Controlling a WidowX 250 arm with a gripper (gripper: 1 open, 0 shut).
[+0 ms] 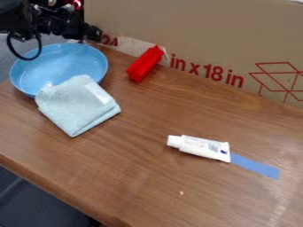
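My dark gripper [83, 32] is at the top left, above the back edge of a blue bowl [62, 58], with cables looping down beside it; its fingers are too dark and small to read clearly. A folded pale cloth [76, 106] lies against the bowl's front. A red object [144, 64] lies at the back, right of the bowl. A white tube [198, 147] rests at the right on the wooden table, beside a strip of blue tape [254, 166].
A cardboard box [225, 35] with printed lettering stands along the back. The table's middle and front [142, 177] are clear. The table's edge runs along the lower left, with a dark area beyond.
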